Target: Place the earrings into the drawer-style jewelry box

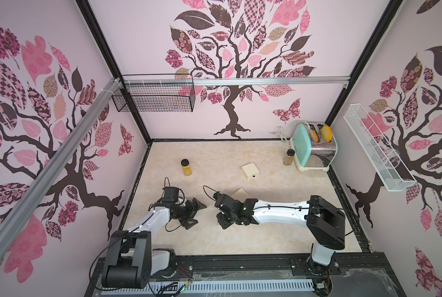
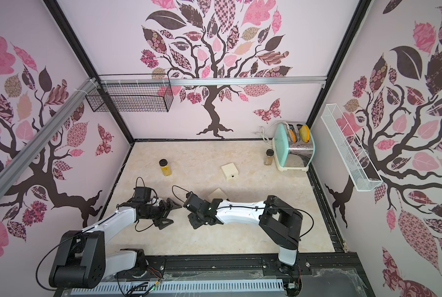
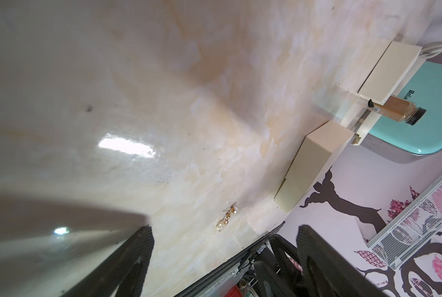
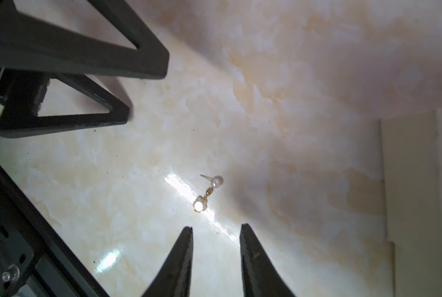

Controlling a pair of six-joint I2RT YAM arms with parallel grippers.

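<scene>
A gold-and-pearl earring lies on the table, just beyond the fingertips of my open right gripper; in the left wrist view the earring (image 3: 227, 216) shows near the bottom. My left gripper is open with nothing between its fingers, left of the right one in both top views. A cream box (image 1: 249, 170) stands at the middle back of the table, and a second cream piece (image 2: 218, 193) is partly hidden behind the right arm; at the right wrist view's edge is a cream box side (image 4: 410, 198).
A teal toaster (image 1: 305, 148) with bread stands at the back right beside a brown jar (image 1: 288, 158). A yellow jar (image 1: 185, 169) stands left of centre. A white wire basket (image 1: 379, 148) hangs on the right wall. The table's back middle is largely clear apart from the cream box.
</scene>
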